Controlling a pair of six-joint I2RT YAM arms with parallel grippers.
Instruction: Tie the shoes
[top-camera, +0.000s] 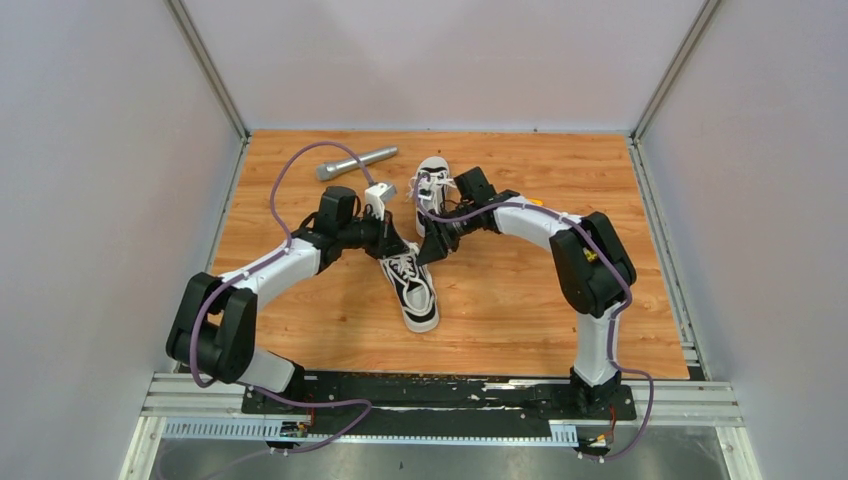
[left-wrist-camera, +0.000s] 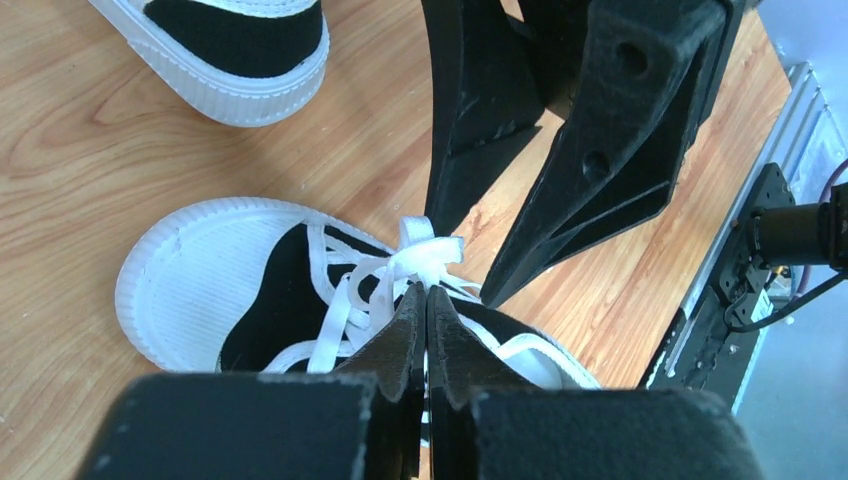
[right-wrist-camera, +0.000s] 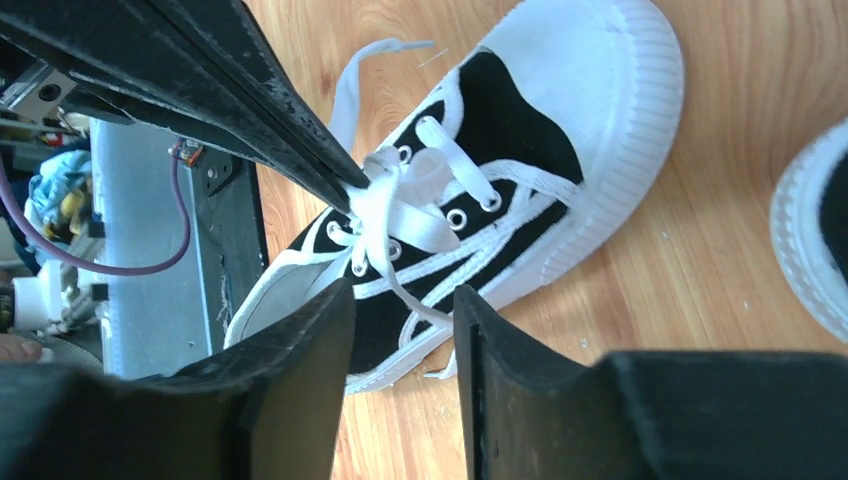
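The near shoe (top-camera: 412, 290), black with a white toe and sole, lies on the table with its laces in a loose tangle. My left gripper is shut at the lace area, and a white shoelace (left-wrist-camera: 425, 258) runs in between its fingertips. Part open, my right gripper hovers over the side of the same shoe, across from the left one. A lace strand (right-wrist-camera: 415, 305) passes by the right fingertips without being gripped. Behind, the second shoe (top-camera: 432, 170) is partly covered by the right arm.
A grey microphone-like object (top-camera: 357, 163) lies at the back left. Some yellow thing (top-camera: 536, 202) peeks out behind the right arm. Bare wood shows at the front and right of the table. The two grippers stand very close together.
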